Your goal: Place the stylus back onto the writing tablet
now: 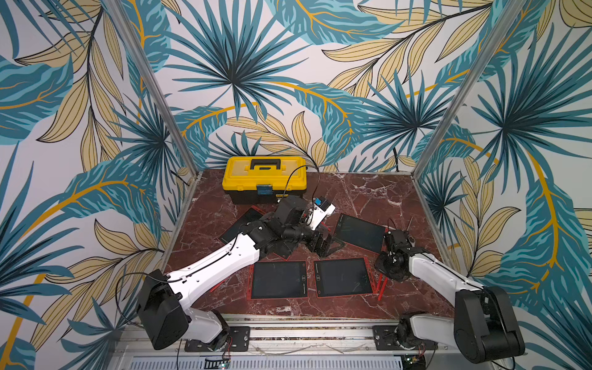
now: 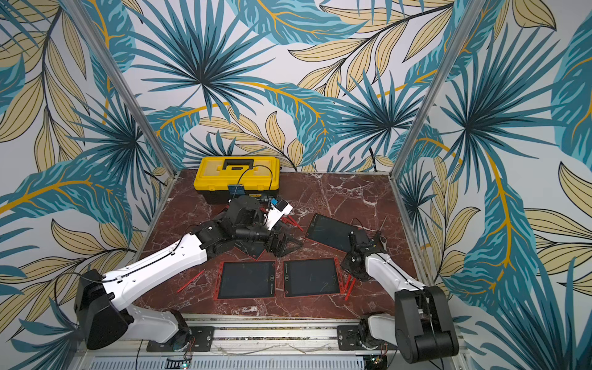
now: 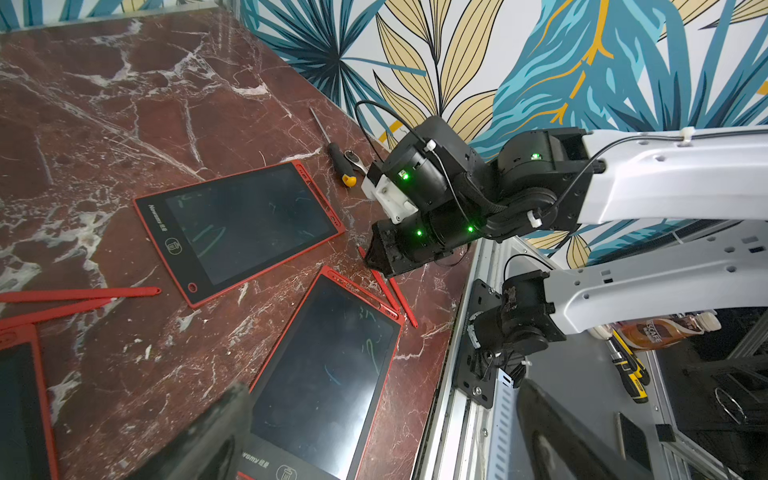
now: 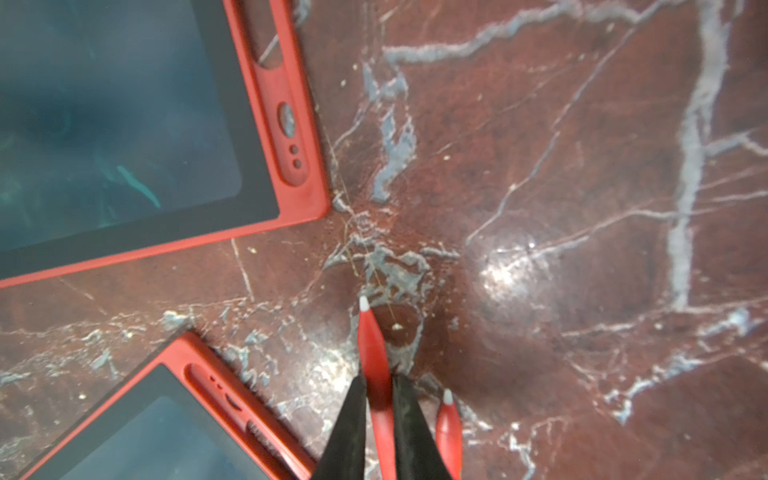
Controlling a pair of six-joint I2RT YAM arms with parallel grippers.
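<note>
In the right wrist view a red stylus [image 4: 372,344] with a white tip lies between the fingers of my right gripper. They are close on both sides of it; whether they press on it is unclear. A second red stylus [image 4: 448,438] lies just to the right. Two black tablets with red frames, one [image 4: 104,136] at the upper left and one [image 4: 160,436] at the lower left, have slots along their edges. My left gripper hangs wide open over the tablets, empty between its fingers.
A yellow toolbox [image 1: 265,178] stands at the back. More tablets, including one at front left [image 1: 278,279], spread over the marble table. Near the right arm lies a screwdriver [image 3: 342,164]. More red styluses [image 3: 80,294] lie between tablets. The back right is clear.
</note>
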